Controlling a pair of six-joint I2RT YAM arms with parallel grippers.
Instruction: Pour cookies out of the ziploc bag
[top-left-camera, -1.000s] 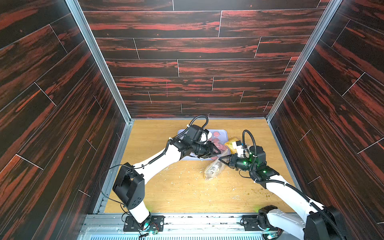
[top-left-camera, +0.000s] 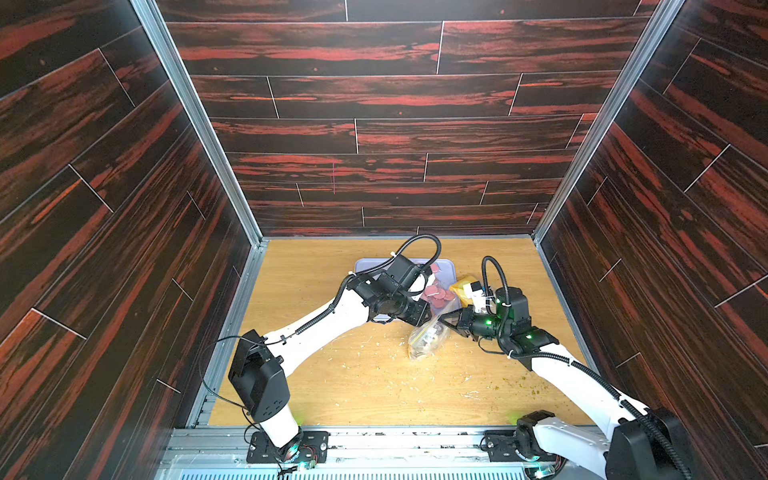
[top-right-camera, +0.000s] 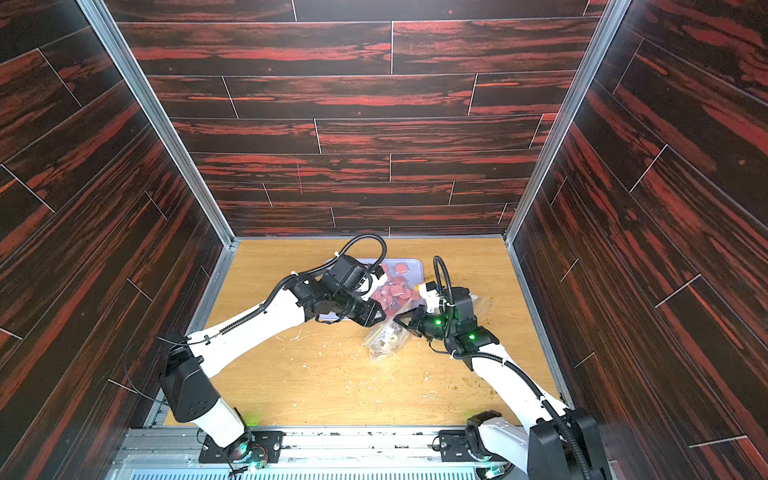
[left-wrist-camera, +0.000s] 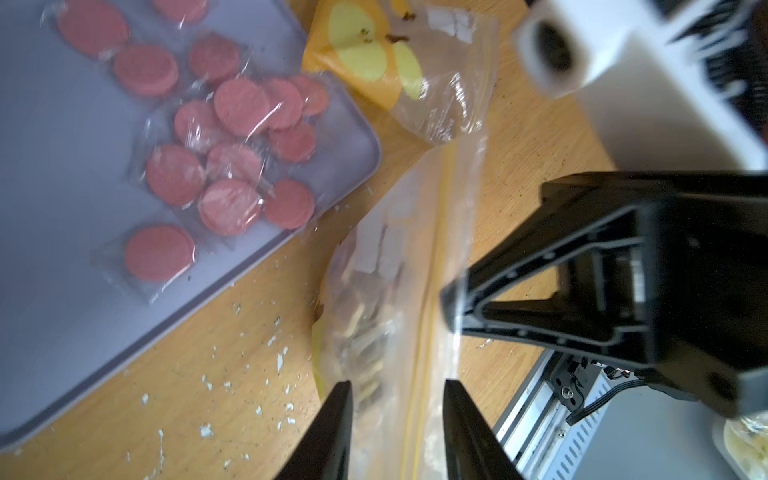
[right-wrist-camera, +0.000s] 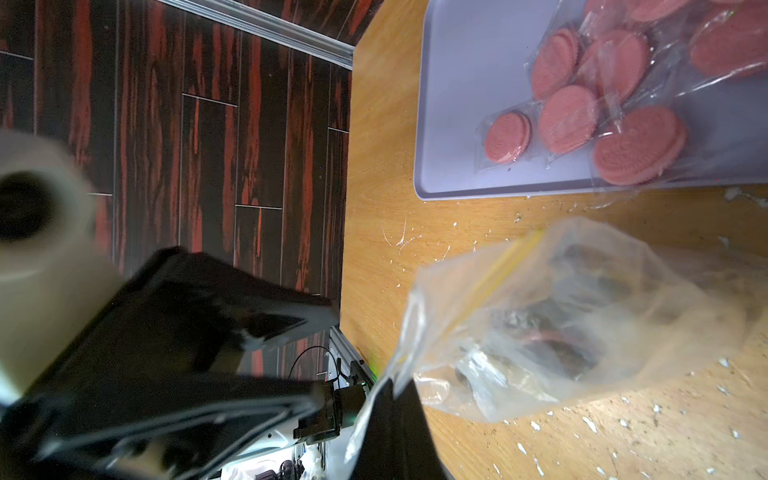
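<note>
The clear ziploc bag hangs over the table just in front of the tray, dark wrapped items showing through its film in the right wrist view. My right gripper is shut on the bag's edge near the yellow seal strip. From the left, my left gripper comes close to the bag. Its black fingers stand apart in the left wrist view, with the bag's mouth and seal strip showing between them; whether they touch the film I cannot tell. Pink wrapped cookies lie on the lavender tray.
Right of the tray lies a yellow and clear package, close to my right arm. White crumbs are scattered over the wooden table, whose front part is otherwise clear. Dark panelled walls enclose the sides and back.
My left gripper has turned and come down toward the front beside the bag's upper edge, uncovering more of the tray's cookies. The right gripper and the bag have hardly moved.
</note>
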